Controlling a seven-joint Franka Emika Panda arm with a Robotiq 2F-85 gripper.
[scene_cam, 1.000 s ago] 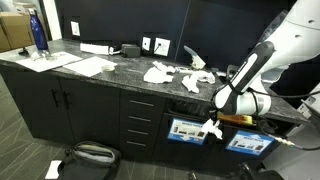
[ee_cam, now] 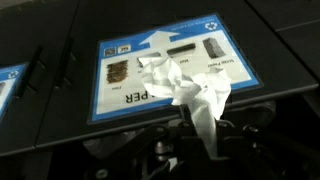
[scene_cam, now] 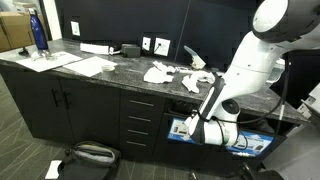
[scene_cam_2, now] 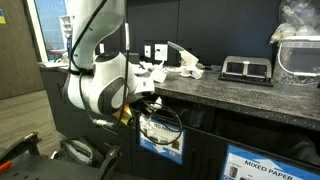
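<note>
A crumpled piece of white paper sticks out from my gripper, which is shut on its lower end. In the wrist view the sheet stands in front of the blue-and-white paper label on a dark cabinet front. Exterior view 2 has the white arm bent low before the cabinets, below counter height; the fingertips are hard to make out there. The arm body partly covers the label in exterior view 1.
More crumpled white paper lies on the dark countertop. A second label, reading mixed paper, is at the right. On the floor lies a black bag. Open floor extends left of the arm.
The arm has moved left and lower in exterior view 1, now covering much of the left label. The white paper, visible under the gripper earlier, is no longer clear there.
</note>
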